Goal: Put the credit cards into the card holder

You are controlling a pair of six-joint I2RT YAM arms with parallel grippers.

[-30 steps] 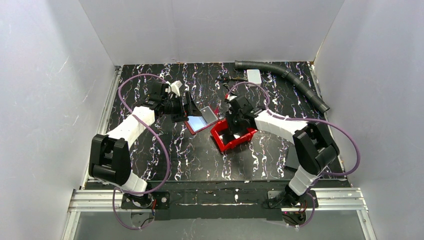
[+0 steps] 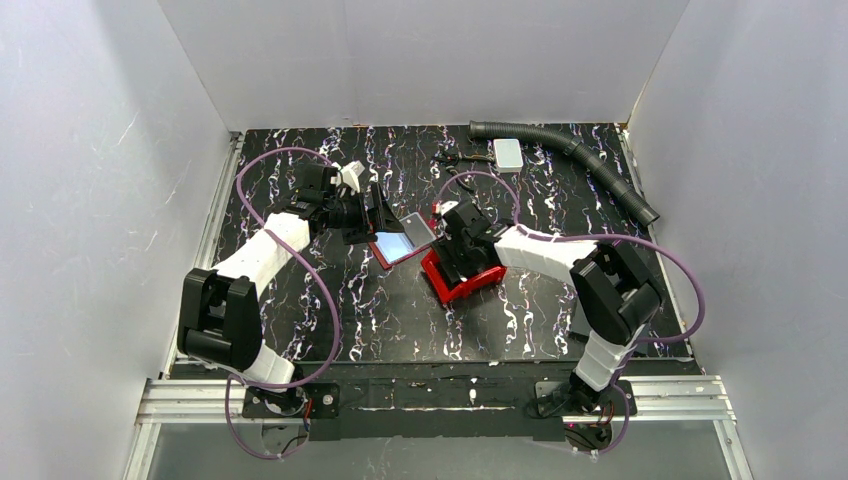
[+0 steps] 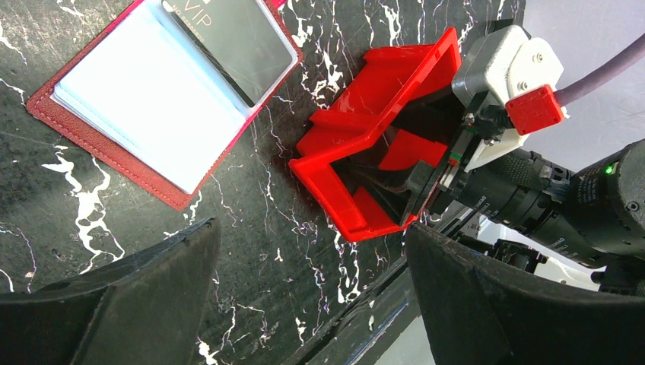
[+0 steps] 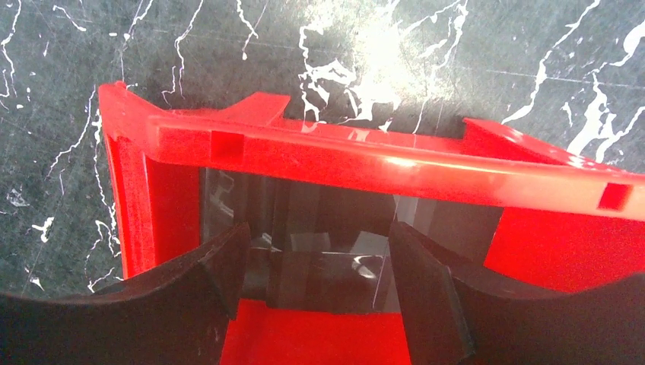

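Observation:
A red leather card holder (image 3: 114, 156) lies flat, bearing pale blue cards (image 3: 152, 99) and a dark VIP card (image 3: 236, 46). Right of it sits a red box (image 2: 460, 290), seen as an open tray with a dark glossy floor (image 4: 327, 213). My right gripper is open, its fingers down inside that box, nothing clearly held between them; whether dark cards lie on the floor there I cannot tell. My left gripper hangs open above the table beside the card holder, empty.
At the back lie black tools (image 2: 450, 158), a white box (image 2: 507, 155) and a long dark hose (image 2: 560, 140). A dark flat object (image 2: 582, 320) is at the right, partly under the arm. The table's front left is clear.
The right arm has shifted slightly left and toward the front, its gripper moving further over and into the red box. The left arm has not moved.

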